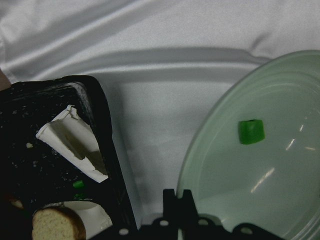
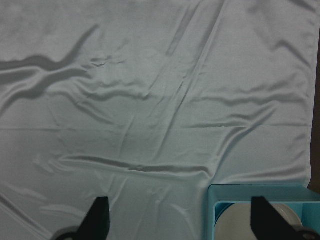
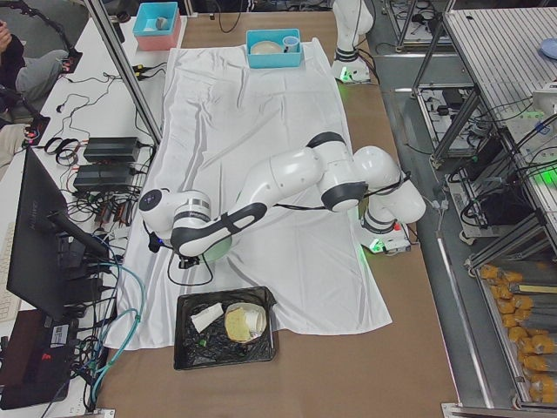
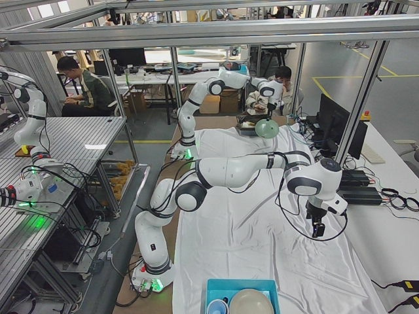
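Observation:
My left gripper is shut on the rim of a pale green plate (image 1: 250,185), which it holds above the white cloth in the camera right view. A small green piece (image 1: 251,131) lies on the plate. Beside it is a black tray (image 1: 35,150) holding crumpled white paper (image 1: 70,140), a bread slice (image 1: 57,225), a white dish and small green bits. My right gripper stands open over the cloth at the other end, with nothing between its fingers.
A blue bin (image 4: 275,288) with a dish (image 4: 251,305) and a cup (image 4: 217,307) sits beyond my right gripper. Cables and a monitor (image 3: 35,252) line the table's side. The middle of the cloth (image 3: 244,122) is clear.

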